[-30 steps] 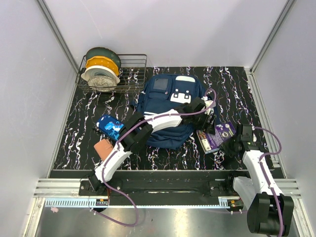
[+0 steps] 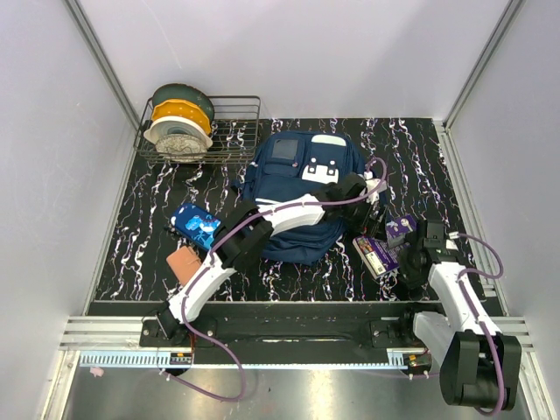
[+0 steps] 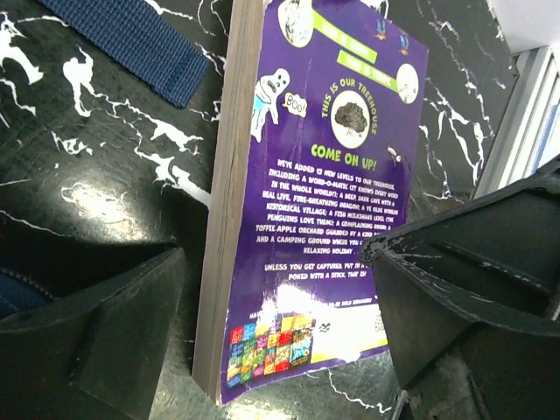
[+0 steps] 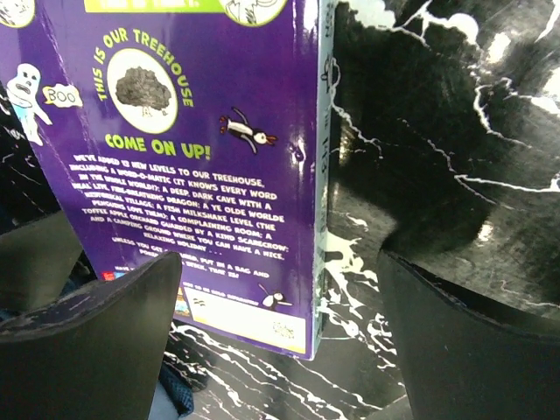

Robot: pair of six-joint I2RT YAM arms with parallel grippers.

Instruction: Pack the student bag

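Note:
A thick purple book [image 2: 378, 255] lies flat on the dark marbled table, back cover up, at the right of the dark blue bag [image 2: 289, 179]. In the left wrist view the book [image 3: 324, 175] passes between the open fingers of my left gripper, its page edge facing the left finger. My right gripper also stands open over the book [image 4: 210, 175]; one finger overlaps the cover, the other hangs past the spine above bare table. Neither gripper holds anything. From above, both grippers cover parts of the book.
At the left lie a blue patterned item [image 2: 195, 225] and a brown flat item [image 2: 184, 264]. A wire dish rack [image 2: 236, 131] with plates stands at the back left. A dark blue strap [image 3: 149, 52] lies near the book. Bare table shows along the right side.
Compared with a second ago, the book has turned and slid slightly toward the front right. My right gripper has shifted a little near it; the left arm, bag and other items look unmoved.

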